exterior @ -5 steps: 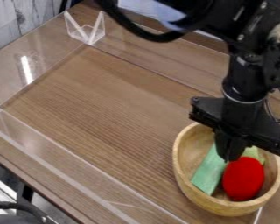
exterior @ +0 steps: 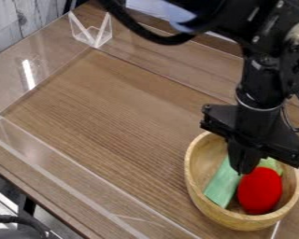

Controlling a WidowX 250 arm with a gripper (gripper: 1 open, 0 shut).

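Note:
My black gripper [exterior: 243, 159] hangs low over a round wooden bowl [exterior: 197, 191] at the right, its fingertips down inside the bowl's far part. The fingers look shut, with nothing seen between them, though their tips are partly hard to make out. In the bowl lie a red rounded object [exterior: 260, 190] at the right and a pale green object [exterior: 222, 187] beside it, partly under the gripper.
The wooden table [exterior: 102, 121] is mostly clear to the left. A small clear plastic rack [exterior: 92, 30] stands at the back left. Dark cables show at the lower left edge.

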